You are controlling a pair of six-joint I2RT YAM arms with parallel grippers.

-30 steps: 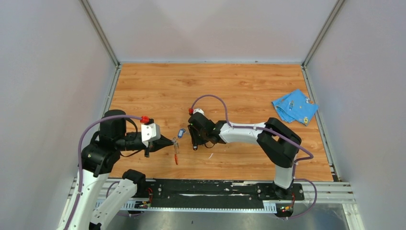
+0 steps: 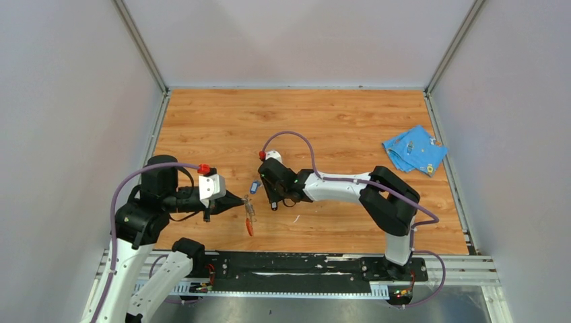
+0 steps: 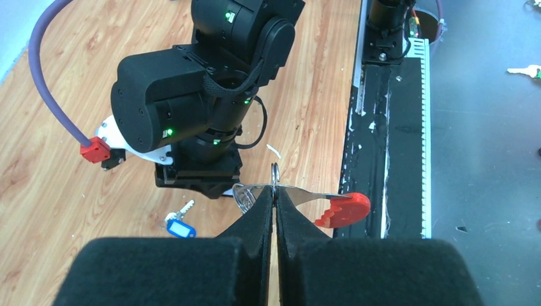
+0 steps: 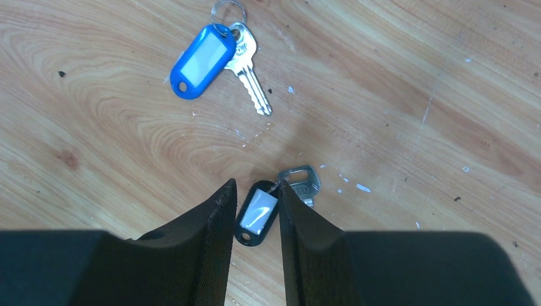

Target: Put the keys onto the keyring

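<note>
My left gripper is shut on a metal keyring, from which a red tag hangs, held above the table in the top and left wrist views. My right gripper is part open, low over a black tag with a silver key beside it on the wood, its fingertips right at them; whether it touches them I cannot tell. A blue tag with a silver key and ring lies farther up in the right wrist view.
A blue cloth with small items on it lies at the right of the wooden table. The back of the table is clear. The right arm spans the middle.
My right gripper has shifted slightly left in the top view. The red tag hanging from the left gripper swings a little; the left arm is still.
</note>
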